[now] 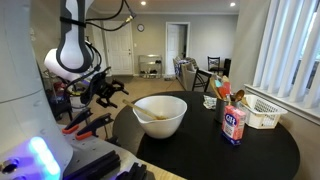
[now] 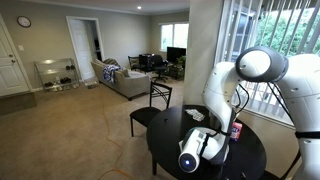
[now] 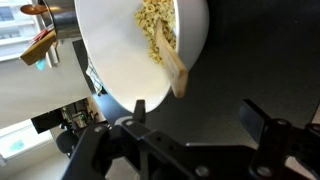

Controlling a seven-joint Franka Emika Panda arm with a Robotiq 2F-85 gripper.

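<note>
A large white bowl (image 1: 172, 122) stands on the dark round table. A wooden spoon (image 1: 147, 113) leans in it, its handle over the rim on my side. In the wrist view the handle end of the spoon (image 3: 172, 66) points toward my gripper, and yellowish small pieces (image 3: 150, 18) lie inside the bowl (image 3: 112, 50). My gripper stands open, its black fingers spread wide with only dark tabletop showing between them. The spoon handle is just ahead of that gap, and nothing is held. From the side, the gripper (image 1: 113, 95) hangs left of the bowl.
A red and white container (image 1: 233, 122) stands right of the bowl. Behind it is a metal holder (image 1: 222, 110) with utensils. A white basket (image 1: 262, 113) sits at the far right. The table's right front (image 1: 240, 158) is clear.
</note>
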